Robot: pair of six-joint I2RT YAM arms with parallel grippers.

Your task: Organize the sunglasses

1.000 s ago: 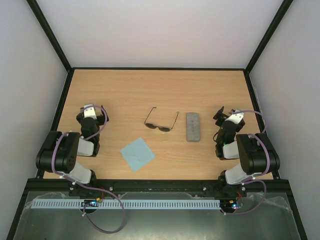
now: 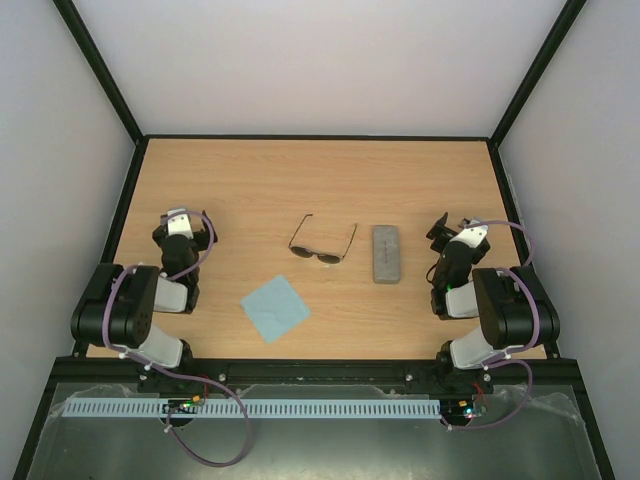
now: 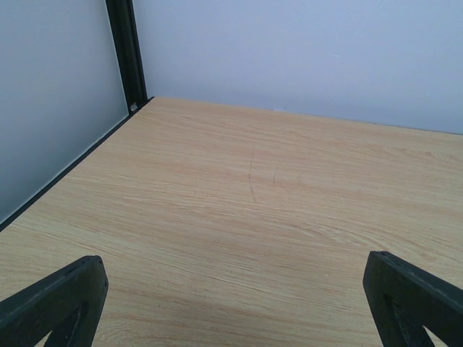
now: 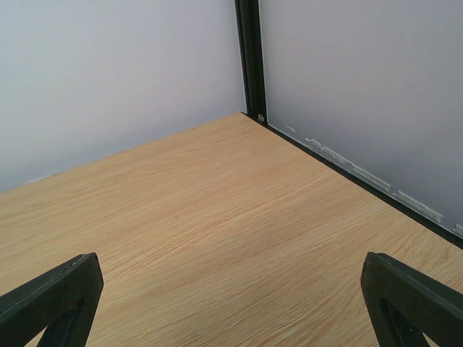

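Observation:
Dark-lensed sunglasses (image 2: pixel 328 258) lie unfolded near the middle of the table, both temples pointing toward the back wall. Right of them is a closed grey case (image 2: pixel 386 254), set lengthwise front to back. A light blue cloth (image 2: pixel 275 308) lies flat, nearer the front and to the left of the sunglasses. My left gripper is open over bare wood at the table's left side. At the right side, my right gripper is open too, its fingers spread wide with nothing between them. Neither wrist view shows the sunglasses, case or cloth.
Bare wood fills the back half of the table (image 2: pixel 320 180). Pale walls and a black frame (image 2: pixel 320 137) bound the work area. Purple cables (image 2: pixel 205 240) loop along both arms.

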